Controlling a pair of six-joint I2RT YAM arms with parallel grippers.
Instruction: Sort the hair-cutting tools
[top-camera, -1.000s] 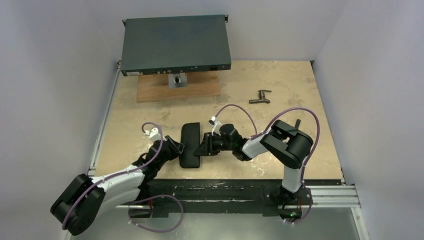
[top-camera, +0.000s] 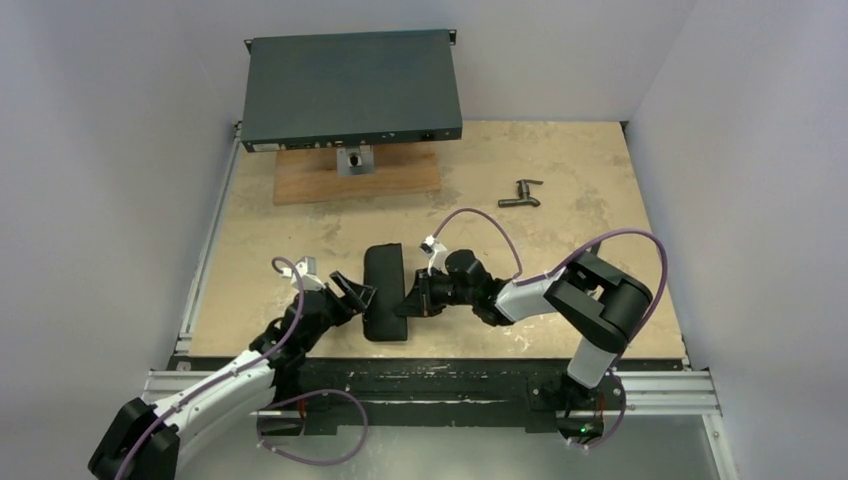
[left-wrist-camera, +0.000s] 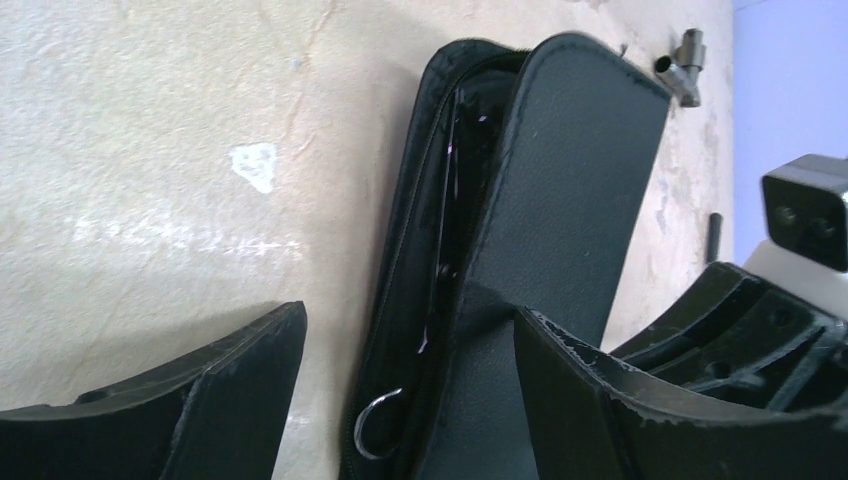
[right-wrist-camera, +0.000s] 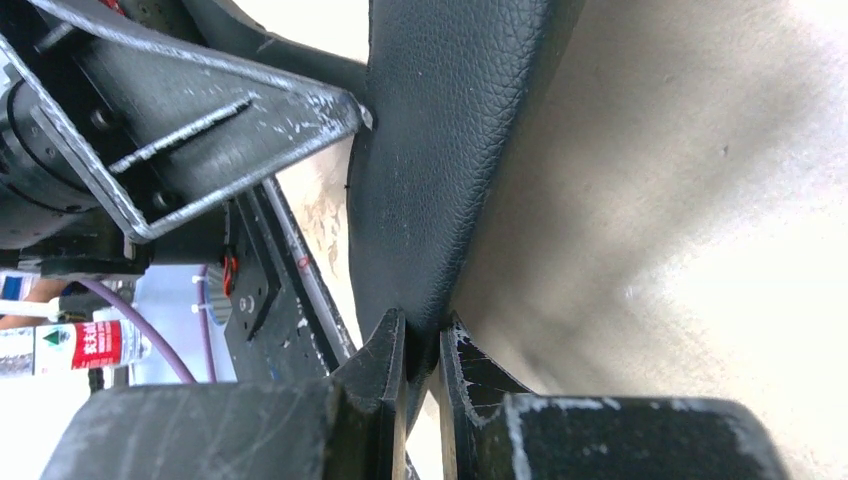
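A black leather-like case (top-camera: 383, 290) lies at the front middle between my grippers; the left wrist view shows its near edge parted (left-wrist-camera: 570, 170), with dark metal tools partly visible inside. My right gripper (top-camera: 408, 305) is shut on the case's right edge. My left gripper (top-camera: 355, 292) is open at the case's left side, its fingertips either side of that parted edge, apparently not gripping it.
A metal tap-like fitting (top-camera: 519, 201) lies at the back right, with a short dark rod partly behind the right arm. A black box (top-camera: 350, 85) on a wooden base (top-camera: 300, 180) stands at the back.
My left gripper has opened and shifted slightly. The case has moved a little to the right, along with the right gripper, and the right arm's upper part has shifted right.
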